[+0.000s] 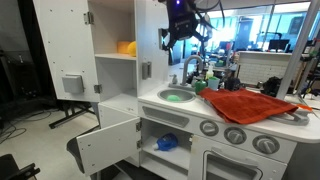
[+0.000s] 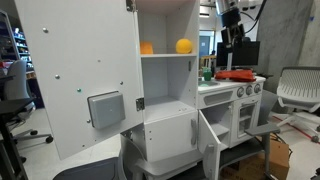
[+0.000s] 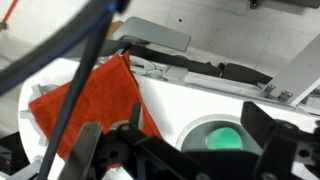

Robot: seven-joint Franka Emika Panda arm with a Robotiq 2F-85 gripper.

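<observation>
My gripper is open above the white toy kitchen's counter, with nothing seen between its fingers. In exterior view 1 the arm hangs from the top, over the sink side of the counter. Below it lies the round sink (image 1: 175, 96), with something green (image 3: 223, 138) inside it in the wrist view. A red cloth (image 1: 240, 104) is spread over the counter to the right of the sink. On the upper shelf sits a yellow-orange ball (image 2: 183, 46), with an orange item (image 2: 146, 48) to its left. Inside the lower cabinet is a blue object (image 1: 166, 142).
The tall cabinet door (image 2: 85, 75) stands wide open at the left. A lower cabinet door (image 1: 110, 146) swings out in front. Bottles (image 1: 213, 83) and a faucet (image 1: 190, 68) stand along the counter's back. The shelf below the ball looks empty.
</observation>
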